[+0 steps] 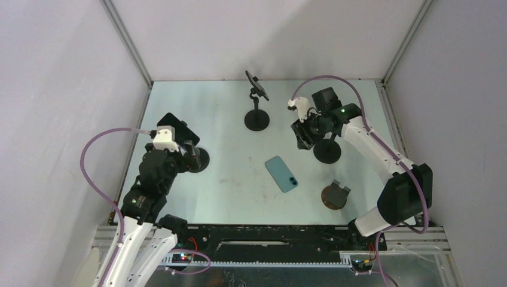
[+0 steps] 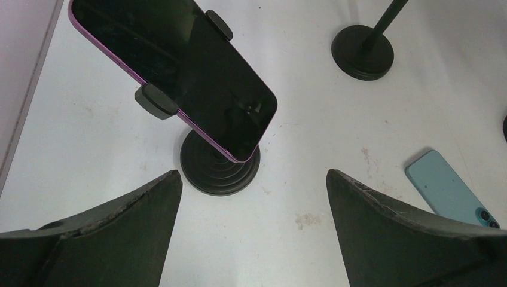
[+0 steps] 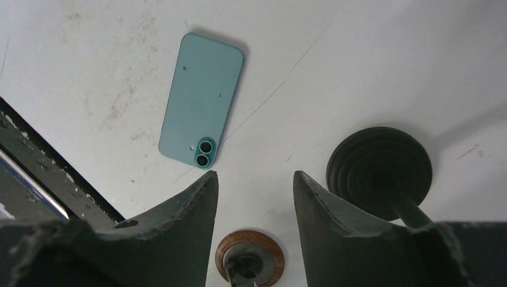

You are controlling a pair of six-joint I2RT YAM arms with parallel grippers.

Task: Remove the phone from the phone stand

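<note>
A teal phone point(image 1: 281, 174) lies flat on the table, its camera side up, clear of any stand. On the left, a black-screened phone point(image 2: 197, 66) with a purple edge is clamped in a stand with a round black base point(image 2: 218, 170). My left gripper is open, with nothing between its fingers, close to that stand. My right gripper hangs over the table, apart from the teal phone and also empty between parted fingers. Near it, a black round stand base point(image 3: 379, 170) shows; the top of this stand is mostly hidden by my right arm in the top view.
A black stand point(image 1: 257, 119) with a tilted dark slab on top stands at the back middle. A small stand with a brown base point(image 1: 333, 197) and no phone sits at the front right. The table's centre has the teal phone on it.
</note>
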